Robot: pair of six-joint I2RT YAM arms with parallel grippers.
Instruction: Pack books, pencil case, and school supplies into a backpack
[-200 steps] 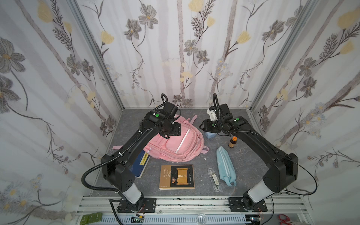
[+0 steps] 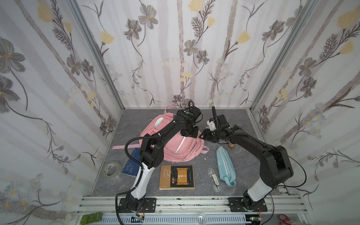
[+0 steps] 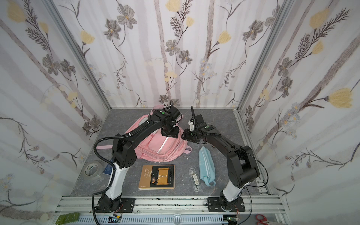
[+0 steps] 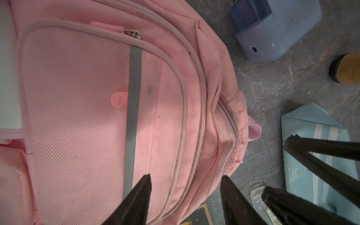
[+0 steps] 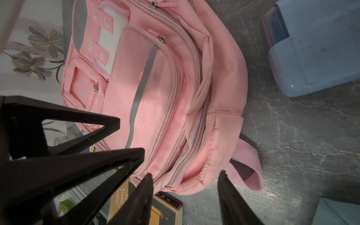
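A pink backpack (image 2: 172,150) lies flat at the centre-back, its zipped edge facing right. My left gripper hangs over the front pocket and zip, fingers apart, nothing between them. My right gripper is open just beside the bag's right side. A brown book (image 2: 166,176) lies in front of the bag, a blue book (image 2: 130,168) at the left, partly hidden by my left arm. A light-blue pencil case (image 2: 225,165) lies at the right, with a clear packaged item (image 2: 213,179) beside it.
A blue plastic object (image 5: 315,48) and a small brown bottle (image 4: 346,68) sit right of the bag. A tape roll (image 2: 111,169) lies at the left. The two grippers are close together over the bag; some bare table shows at the back corners.
My left gripper has moved right across the backpack towards the right gripper. My right gripper has come lower, staying beside the bag.
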